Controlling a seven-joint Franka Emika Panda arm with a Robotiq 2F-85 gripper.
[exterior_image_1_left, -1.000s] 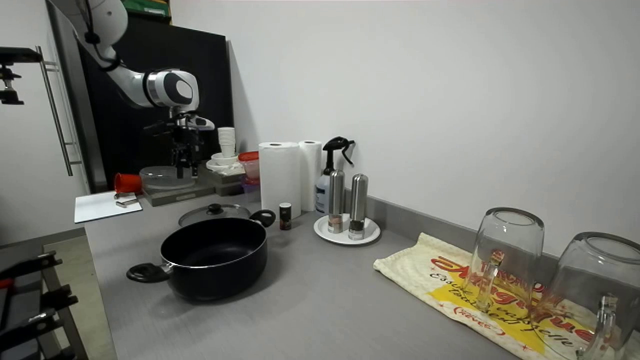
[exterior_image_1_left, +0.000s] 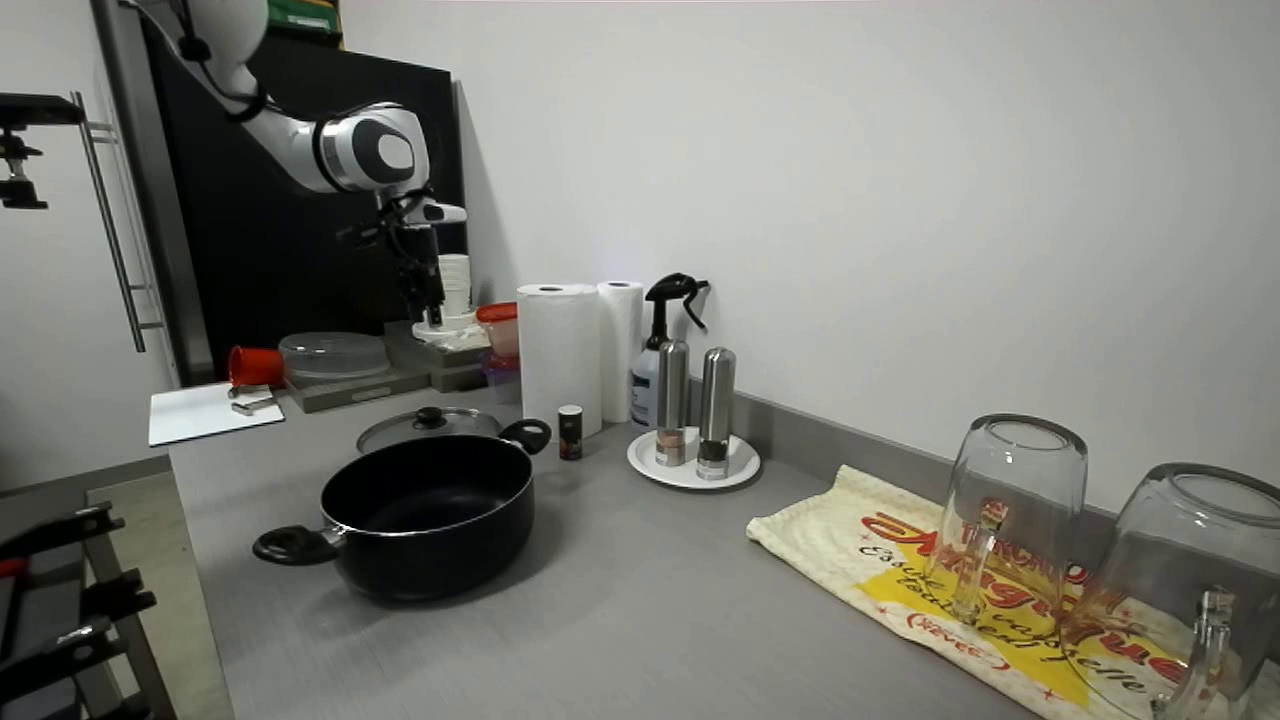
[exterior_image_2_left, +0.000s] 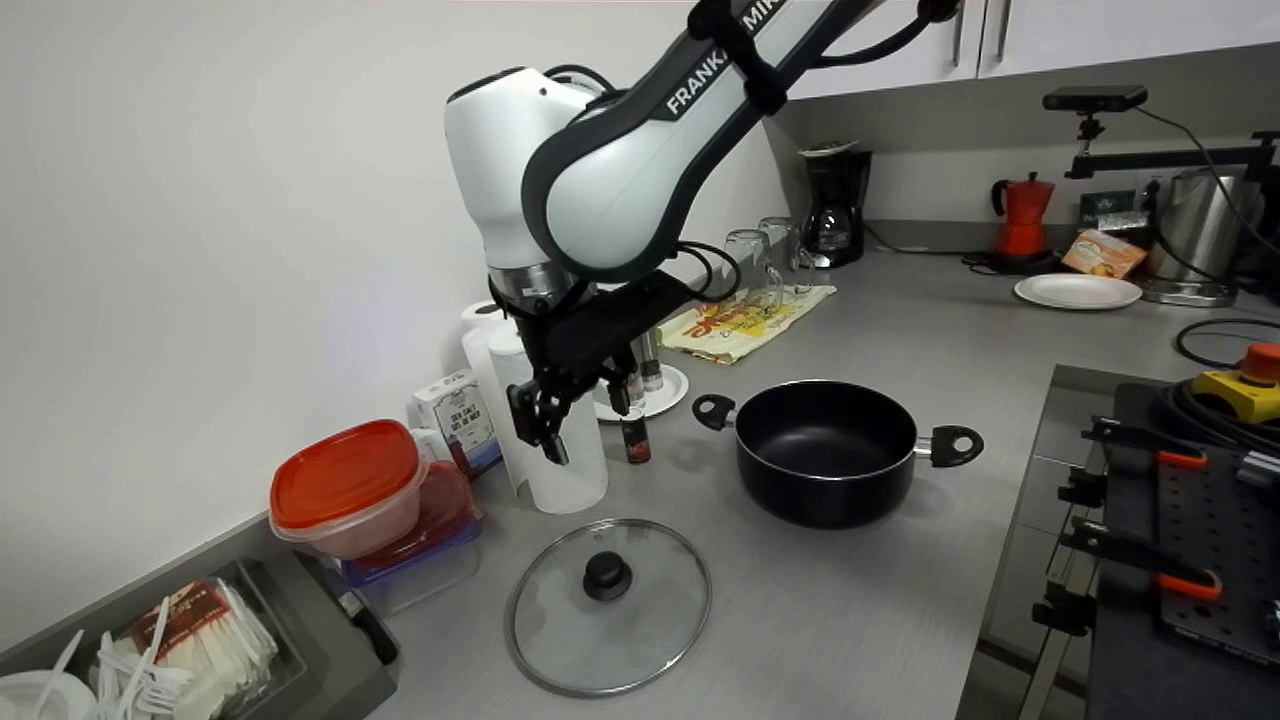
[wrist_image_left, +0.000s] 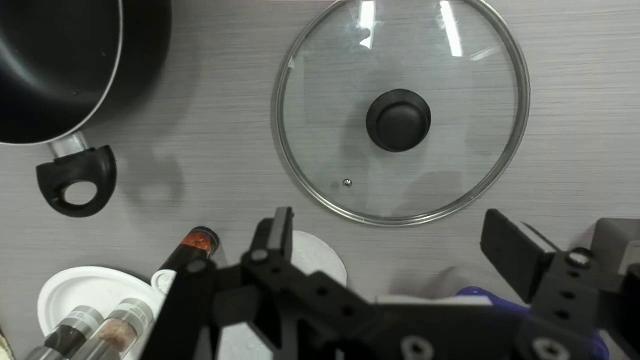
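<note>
My gripper is open, its two fingers wide apart with nothing between them. It hangs above the counter, and in exterior view 2 the gripper (exterior_image_2_left: 549, 434) appears in front of the paper towel rolls. A round glass lid (wrist_image_left: 312, 162) with a metal rim and a black knob (wrist_image_left: 399, 120) lies flat on the counter. In the wrist view the lid is beyond the fingertips, apart from them. An uncovered black pot (exterior_image_2_left: 828, 480) with two handles stands beside the lid; the pot (exterior_image_1_left: 432, 546) looks empty.
Paper towel rolls (exterior_image_1_left: 558, 360), a small spice jar (exterior_image_1_left: 570, 432) and a white plate (exterior_image_1_left: 648, 456) bearing two grinders stand along the wall. Red-lidded containers (exterior_image_2_left: 348, 480) and a grey cutlery tray (exterior_image_2_left: 324, 654) are past the lid. Counter in front of the pot is clear.
In exterior view 1, my arm and gripper have risen and shifted right, toward the wall and the paper towels. The pot, lid and other objects have stayed where they were.
</note>
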